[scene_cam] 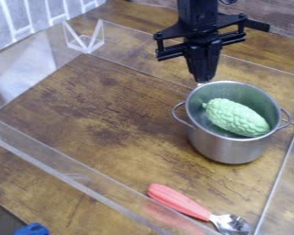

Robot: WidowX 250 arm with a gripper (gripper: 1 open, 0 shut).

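Observation:
My black gripper (205,69) hangs above and just behind a steel pot (223,147), shut, with nothing visible between its fingers. Inside the pot lies a pale green, bumpy bitter-melon-like vegetable (234,117), tilted down toward the right. The pot has a loop handle on each side and stands upright on the wooden surface.
A pink-handled utensil (179,203) with a metal head lies in front of the pot. Clear plastic walls (76,190) border the wooden area (88,110), whose left and middle are clear. A blue object (32,229) sits at the bottom left corner.

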